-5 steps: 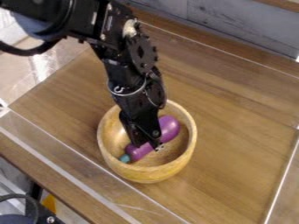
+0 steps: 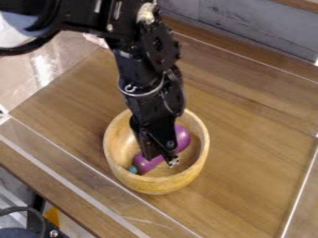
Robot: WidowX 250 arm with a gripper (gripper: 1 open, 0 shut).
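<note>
A wooden bowl sits on the table, holding a purple object with a teal end at the bowl's lower left. The black gripper reaches down from the top of the view into the bowl, its tip over the purple object and hiding part of it. Whether anything is between its fingers is hidden; the fingers look close together.
The wooden table is clear right of and behind the bowl. A grey wall runs along the back. The table's edge crosses the lower left, with some hardware below it.
The gripper and upper arm have shifted slightly, with the wrist tilting and the tip staying in the bowl. The purple object looks nearly in the same place.
</note>
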